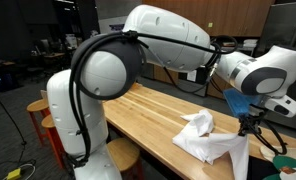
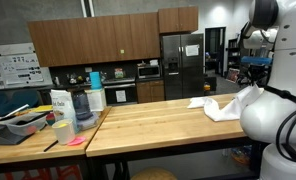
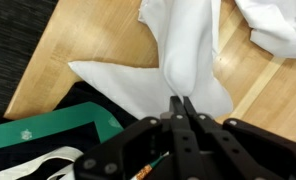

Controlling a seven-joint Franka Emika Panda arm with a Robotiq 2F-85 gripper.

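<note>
A white cloth (image 1: pixel 196 143) lies crumpled on the wooden table, with one part raised toward my gripper (image 1: pixel 250 127) and a loose end hanging down. In the wrist view my gripper is shut, with a gathered fold of the white cloth (image 3: pixel 185 45) pinched at its fingertips. The cloth spreads out flat to either side beneath the fingers, and more of it lies at the top right. In exterior view 2 the cloth (image 2: pixel 220 108) shows at the table's right end, partly hidden by the arm.
A green-edged item (image 3: pixel 58 123) and black material lie close beside the gripper at the table's right end. Stools (image 1: pixel 124 153) stand along the near side. Bare tabletop (image 1: pixel 138 110) stretches away to the left, and a bag and some containers stand on another table past the far end.
</note>
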